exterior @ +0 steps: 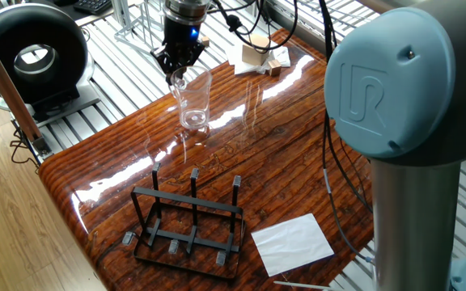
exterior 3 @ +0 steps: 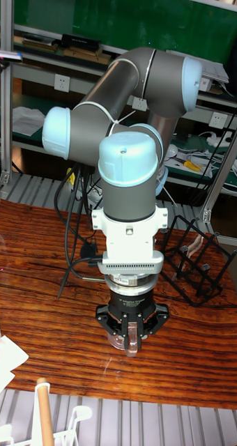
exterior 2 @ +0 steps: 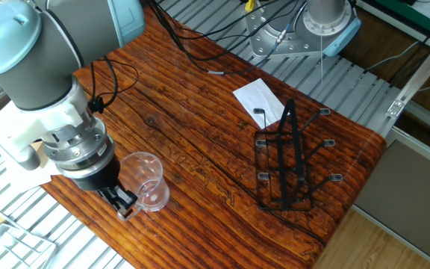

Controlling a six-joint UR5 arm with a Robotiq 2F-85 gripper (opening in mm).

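Note:
A clear plastic cup (exterior: 194,101) with a side handle is near the table's far edge, roughly upright. In exterior view 2 the same cup (exterior 2: 153,187) shows beside the fingertips, its handle towards them. My gripper (exterior: 173,78) points down at the handle side. Seen from the front, the gripper (exterior 3: 132,343) has its fingers drawn together on the clear handle, with most of the cup hidden behind them. Whether the cup's base touches the table is hard to tell. A black metal rack (exterior: 188,234) with upright prongs stands apart from the cup.
A white sheet (exterior: 293,244) lies beside the rack. Small wooden blocks (exterior: 256,50) and papers sit at the far edge. Dark cables (exterior 2: 192,56) hang over the table near the robot base. Bare wood lies between cup and rack.

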